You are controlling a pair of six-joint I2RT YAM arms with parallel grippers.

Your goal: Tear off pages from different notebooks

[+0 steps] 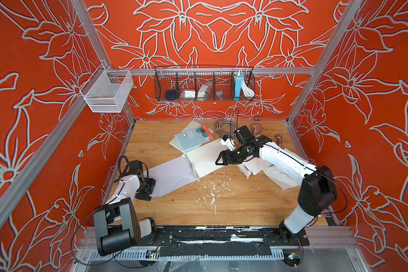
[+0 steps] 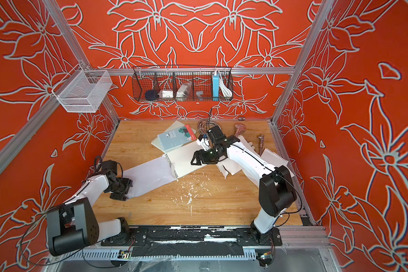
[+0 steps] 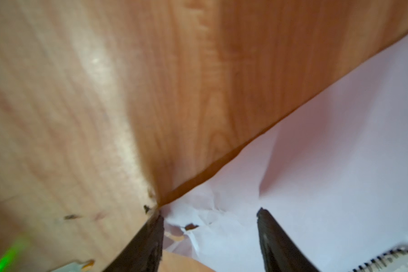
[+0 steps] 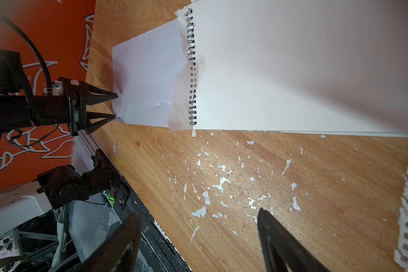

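Observation:
An open spiral notebook (image 4: 303,63) with white pages lies mid-table, a loose-looking pale lilac page (image 4: 145,72) extending left from its binding, crumpled and torn near the far end. My left gripper stands open over that page's crumpled edge, nothing between its fingers. My right gripper hangs open above the notebook's front part and the table, also empty. More notebooks (image 1: 190,138) with teal and red covers lie at the back, and torn white pages (image 2: 233,165) lie under and beside the right arm.
Paper scraps (image 4: 221,183) are scattered on the bare front of the wooden table (image 1: 240,204). Coiled cables (image 2: 204,123) and small tools (image 2: 260,140) sit at the back right. A wire basket (image 1: 204,86) hangs on the back wall, a white one (image 1: 106,95) at left.

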